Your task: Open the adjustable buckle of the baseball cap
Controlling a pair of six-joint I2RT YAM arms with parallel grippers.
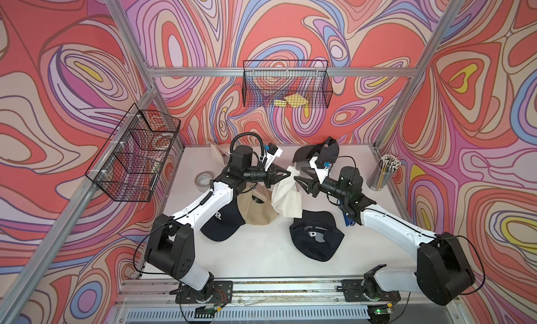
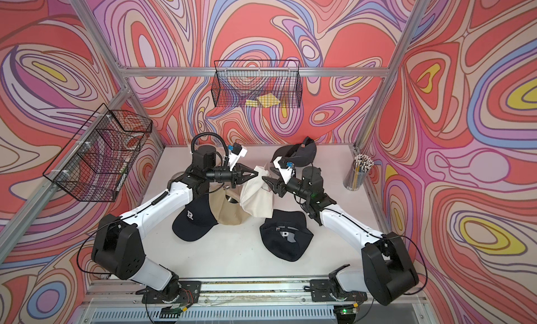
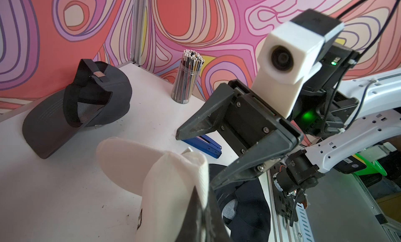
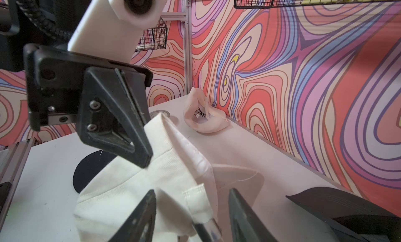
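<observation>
A white baseball cap hangs in the air at the middle, its top pinched in my left gripper, which is shut on it. In the right wrist view a pale strap end of the cap faces my right gripper, whose blurred fingers stand part open on either side of the cap's edge. In the left wrist view the right gripper is just beyond the cap's top, beside the cap's fold.
Dark caps lie at the front right, front left and back. A tan cap lies under the arms. A cup of sticks stands at the right; wire baskets hang on the frame.
</observation>
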